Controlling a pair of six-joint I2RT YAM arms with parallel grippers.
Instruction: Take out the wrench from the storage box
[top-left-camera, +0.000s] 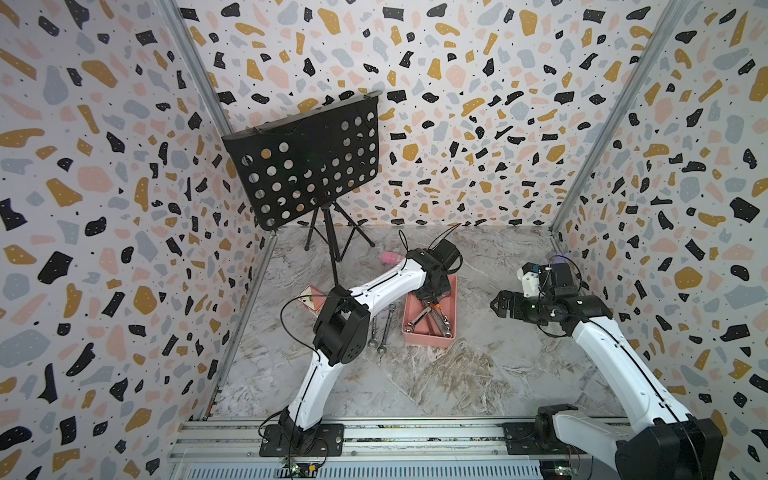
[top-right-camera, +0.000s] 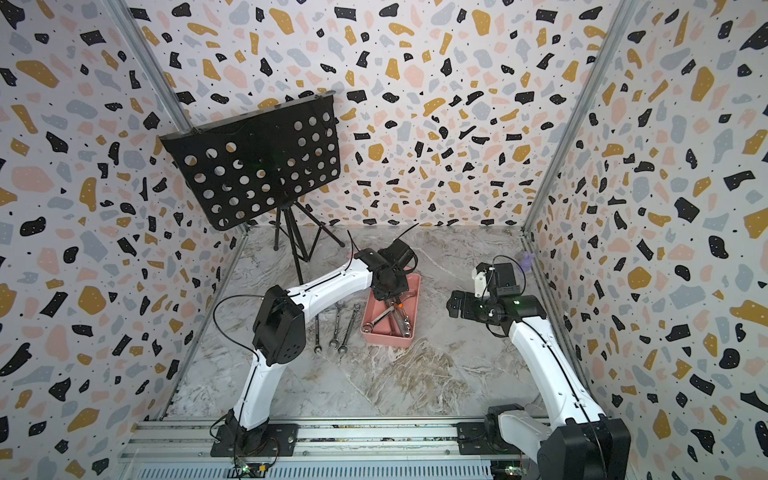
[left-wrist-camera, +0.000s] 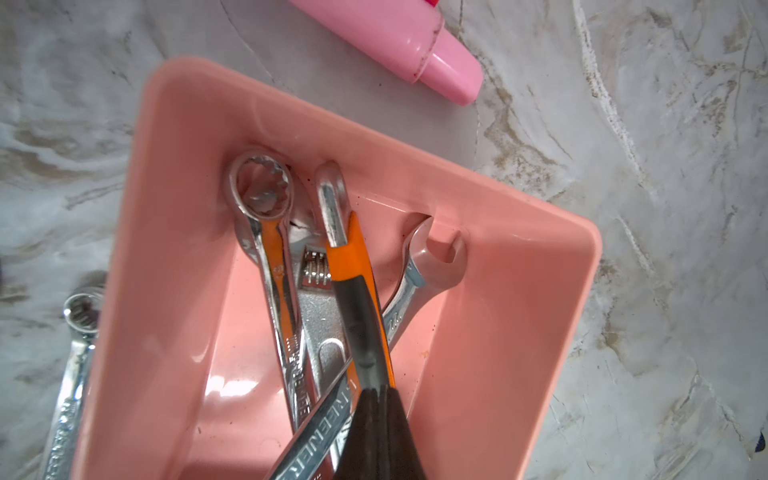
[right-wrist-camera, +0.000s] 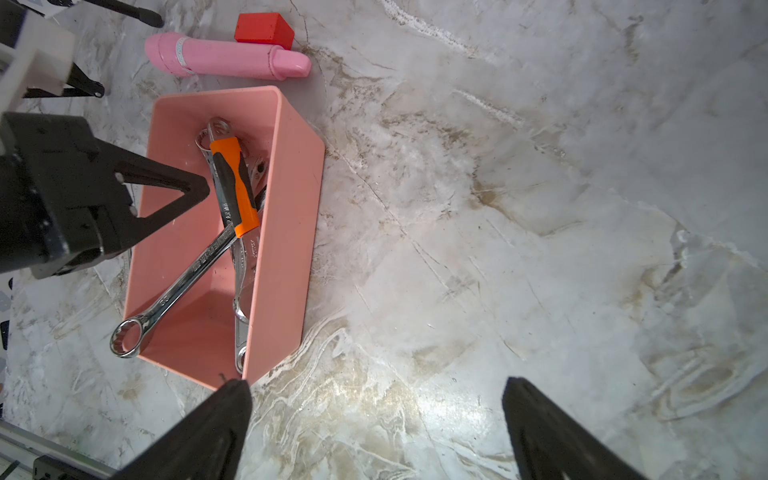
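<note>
Inside the pink storage box (right-wrist-camera: 292, 232) several wrenches lie crossed over one another. The orange-handled adjustable wrench (left-wrist-camera: 364, 320) rests among them, its black and orange handle uppermost. A chrome combination wrench (right-wrist-camera: 177, 285) leans across the box, its ring end over the rim at the near left corner. My left gripper is above the box, fingertips together and nothing between them; in the left wrist view they overlap the lower end of the orange handle, which lies outside the fingers. My right gripper stands open over bare table, right of the box.
Several chrome wrenches (top-right-camera: 350, 329) lie on the table left of the box. A pink cylindrical object (right-wrist-camera: 232, 59) and a red block (right-wrist-camera: 265, 30) sit just behind it. A black perforated stand (top-left-camera: 312, 160) rises at the back left. Right of the box the marble table (right-wrist-camera: 480, 240) is clear.
</note>
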